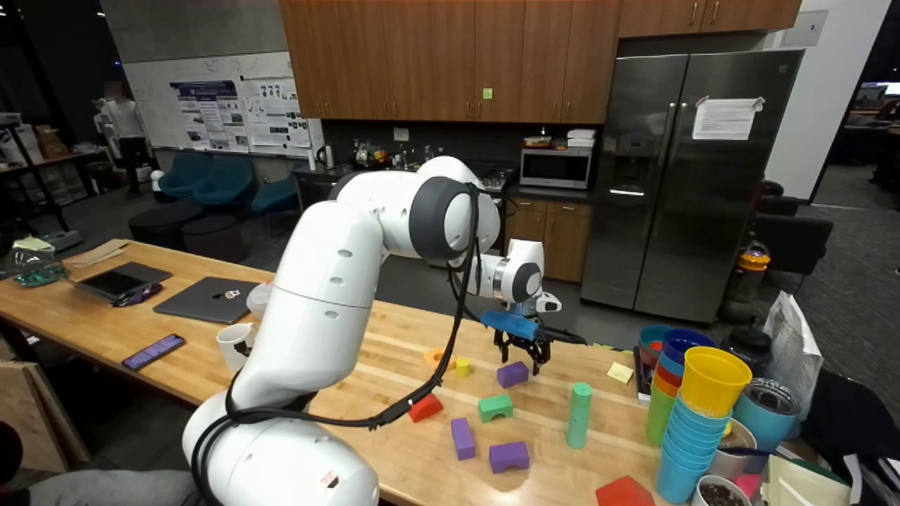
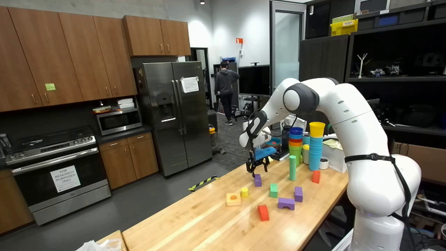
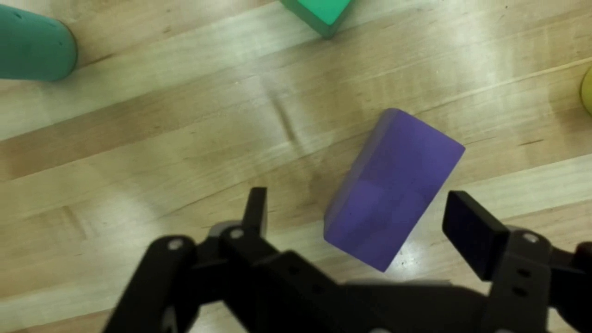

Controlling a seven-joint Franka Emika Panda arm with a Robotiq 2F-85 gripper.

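A purple rectangular block lies on the wooden table. My gripper stands open over its near end, the two black fingers spread to either side of the block. In the wrist view there is a gap on both sides, and nothing is gripped. From outside, the same block sits just under my gripper; the second exterior view has the block just below the fingertips too.
Close by are a green arch block, a green cylinder, a yellow cylinder, a red block and two more purple blocks, one an arch. Stacked cups crowd the right. Bare tabletop extends toward the camera in the second exterior view.
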